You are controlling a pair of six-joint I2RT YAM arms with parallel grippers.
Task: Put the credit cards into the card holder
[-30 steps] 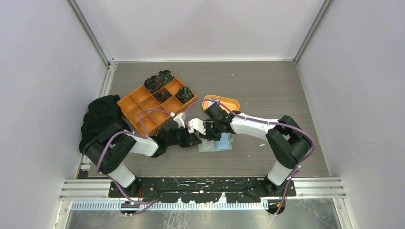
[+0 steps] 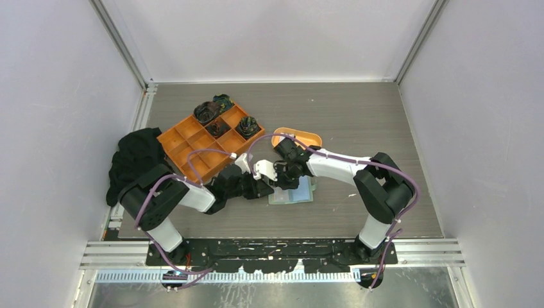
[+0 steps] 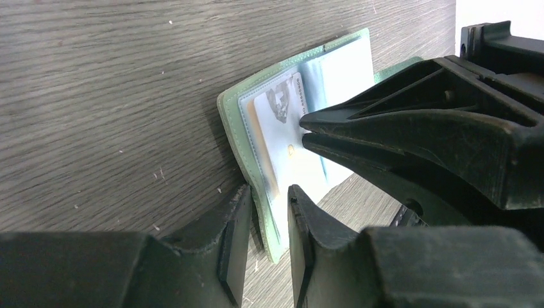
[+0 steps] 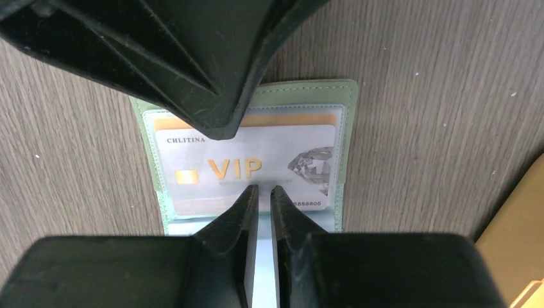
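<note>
The green card holder [image 2: 290, 197] lies open on the table below both grippers. In the right wrist view a white VIP card [image 4: 192, 151] sits in its clear sleeve over an orange layer. My left gripper is at the holder's edge, nearly closed, with that edge between its fingertips. My right gripper is shut, its tips over the card's lower middle; whether anything is between them is unclear. In the left wrist view its fingers [image 3: 385, 128] rest over the card.
An orange tray [image 2: 308, 138] sits just behind the holder. An orange compartment organiser [image 2: 183, 138] with dark bundles stands back left, black cloth [image 2: 131, 154] at the far left. The back right table is clear.
My left gripper has shifted slightly right toward the holder.
</note>
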